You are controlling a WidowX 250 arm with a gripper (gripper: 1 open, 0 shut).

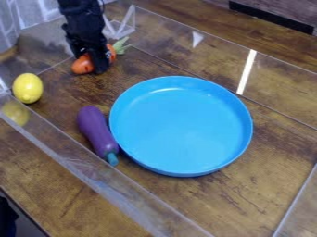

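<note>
My black gripper (pixel 96 52) reaches down at the upper left, shut on an orange carrot (pixel 83 65) with a pale green top that shows to its right. The carrot is low at the wooden surface; whether it touches it I cannot tell. A yellow lemon (pixel 28 88) lies at the left. A purple eggplant (pixel 95 131) lies left of a large blue plate (pixel 181 126).
Clear acrylic walls (pixel 56 143) border the work area. The wooden surface (pixel 272 111) is bare to the right of the plate and between the carrot and the plate.
</note>
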